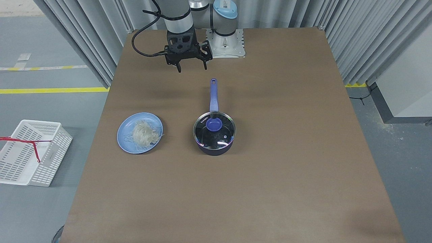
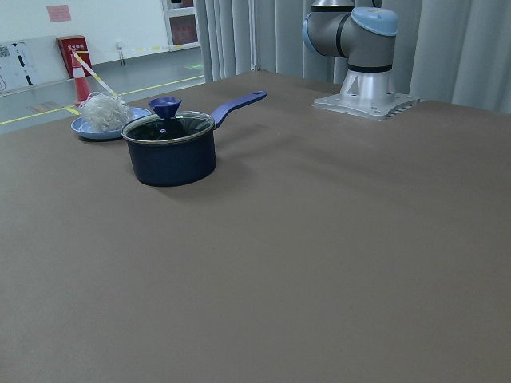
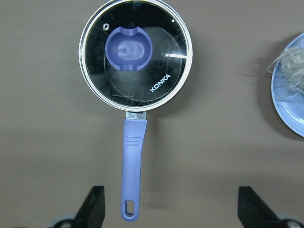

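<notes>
A dark blue saucepan (image 1: pixel 213 137) with a glass lid and blue knob (image 3: pixel 128 49) stands mid-table, its blue handle (image 3: pixel 133 161) pointing toward my arm's base. Beside it, a blue plate (image 1: pixel 125 139) carries a tangle of white noodle-like strands (image 1: pixel 145 134). My gripper (image 1: pixel 192 66) hangs above the back of the table, open, behind and above the pan. In the wrist view its two fingers are wide apart at the bottom edge, with the tip of the pan handle seen between them and nothing held.
The brown table (image 1: pixel 283 170) is otherwise clear. A white basket (image 1: pixel 52 162) sits on the floor beyond the table's left edge in the front view. Grey curtains stand behind the arm's base (image 2: pixel 366 104).
</notes>
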